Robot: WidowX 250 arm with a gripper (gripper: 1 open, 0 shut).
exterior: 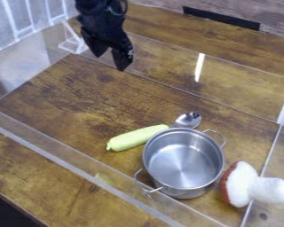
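Note:
My black gripper [113, 46] hangs at the top left over the back of the wooden surface, small and dark; its fingers are hard to make out. A steel pot [181, 162] stands at the lower right. A pale yellow-green elongated vegetable [135, 136] lies left of the pot, and a metal spoon [188, 119] lies just behind the pot. A white and red mushroom-like object [257, 187] lies to the right of the pot.
Clear low walls [61, 152] surround the wooden work area [67, 102]. The middle and left of the surface are clear, well away from the pot and the other objects.

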